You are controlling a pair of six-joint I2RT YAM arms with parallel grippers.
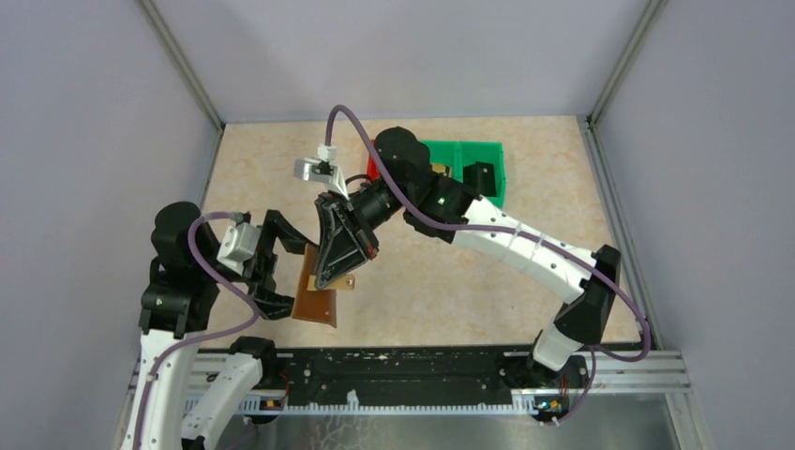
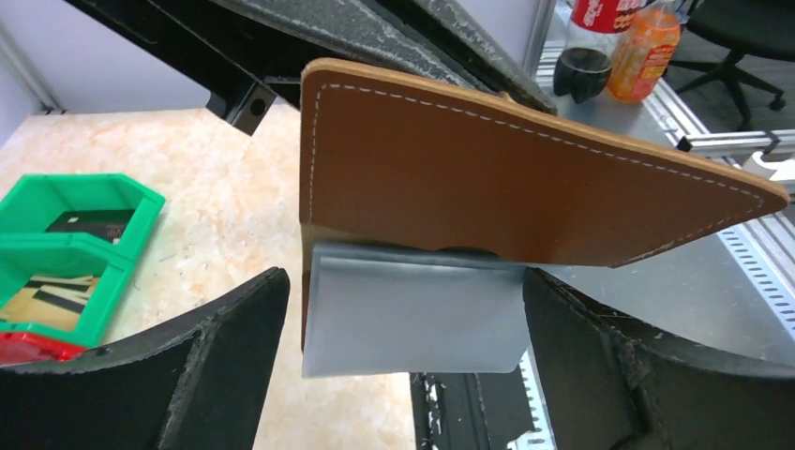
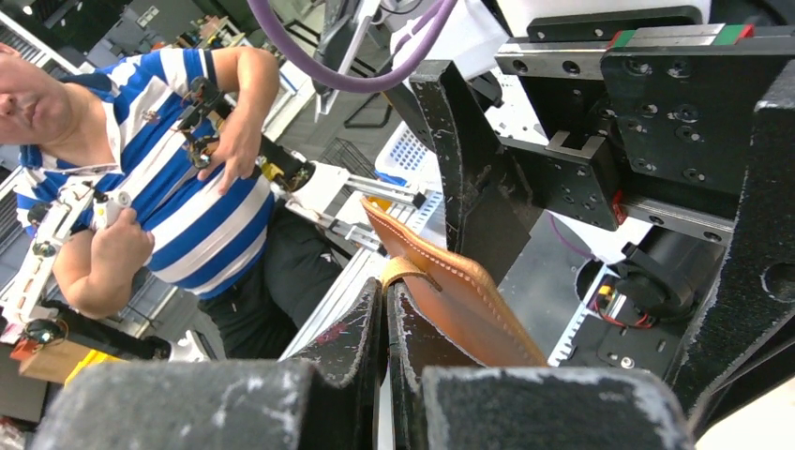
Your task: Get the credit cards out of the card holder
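Observation:
The brown leather card holder (image 1: pixel 314 295) hangs in the air above the table between both arms. My right gripper is shut on its tan strap (image 3: pixel 410 272), which shows between the fingertips. In the left wrist view, the holder's stitched brown flap (image 2: pixel 441 178) stands above a flat grey panel (image 2: pixel 417 314); whether this is a card or a clear pocket, I cannot tell. My left gripper is open, its fingers on either side of that panel. The right-hand finger (image 2: pixel 600 352) overlaps the panel's edge in this view; contact is unclear.
Green bins (image 1: pixel 489 150) stand at the back, dark items inside them, with a red bin (image 1: pixel 372 169) beside them, mostly behind my right arm. Free tabletop (image 1: pixel 469 291) lies to the right. A person (image 3: pixel 150 169) sits beyond the front edge.

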